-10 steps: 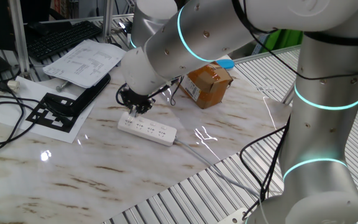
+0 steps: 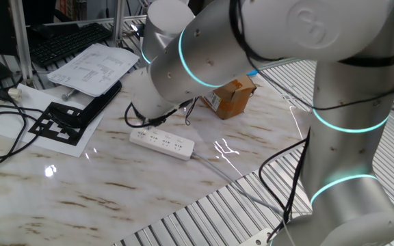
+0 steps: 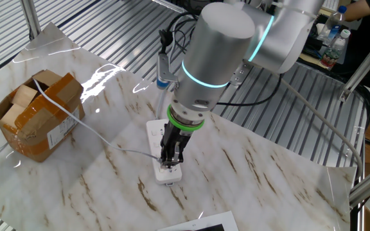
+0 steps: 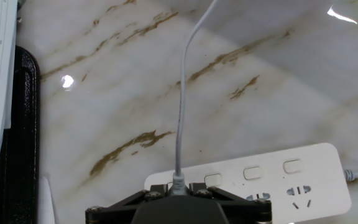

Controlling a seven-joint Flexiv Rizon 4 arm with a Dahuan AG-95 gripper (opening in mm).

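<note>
A white power strip lies flat on the marbled table, its sockets facing up. My gripper points down over one end of it, right at the socket face. In the wrist view, the grey cable's plug end sits between the fingertips of the gripper, which looks shut on it. From there the thin cable runs away over the table. The plug's lower part and its prongs are hidden by the gripper, so how far it sits in a socket cannot be seen.
An open cardboard box stands apart from the strip. A black stand, papers and a printed marker sheet occupy the other side. The strip's own cord runs off its end. Bare table surrounds the strip's front.
The forearm and wrist have come down and a little left in exterior view 1, bringing the gripper lower over the same end of the strip. The strip and box look unmoved.
</note>
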